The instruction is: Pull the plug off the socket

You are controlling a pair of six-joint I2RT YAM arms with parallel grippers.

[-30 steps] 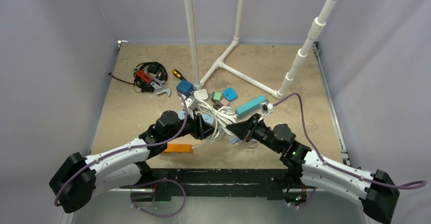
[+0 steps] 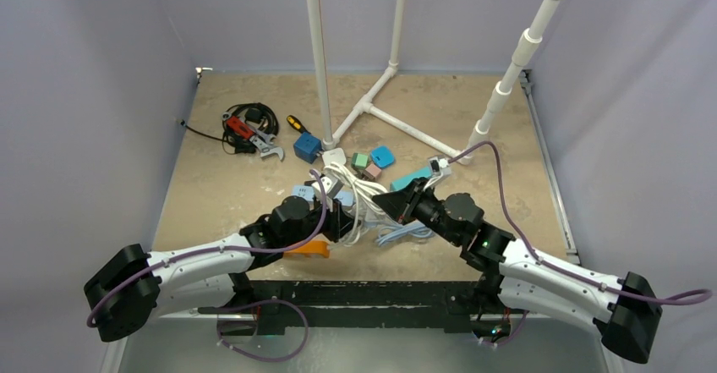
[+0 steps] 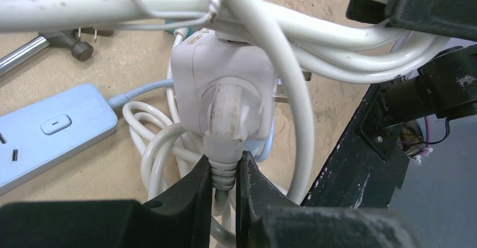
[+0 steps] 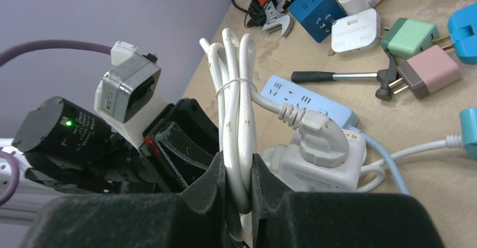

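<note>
A white cube-shaped socket block [image 3: 225, 85] hangs in front of my left gripper, metal prongs showing on one side. The white plug [image 3: 226, 110] sits against the block's face, with no gap visible between them. My left gripper is shut on the ribbed neck of that plug's cord. In the right wrist view, another white plug [image 4: 322, 140] is seated on the block's upper face; its cord runs into a tied bundle of white cable [image 4: 236, 107]. My right gripper is shut on this bundle.
On the table lie a light blue power strip [image 4: 309, 99], a hammer [image 4: 354, 76], a pink adapter [image 4: 428, 71], a green adapter [image 4: 409, 37] and a blue cube [image 4: 315, 12]. An orange strip [image 2: 307, 249] lies near the front edge. White pipes [image 2: 410, 126] stand at the back.
Both grippers have shifted slightly, with the cable bundle between them. The orange strip has slid right and is partly hidden now. More of the teal strip is covered by the right arm.
</note>
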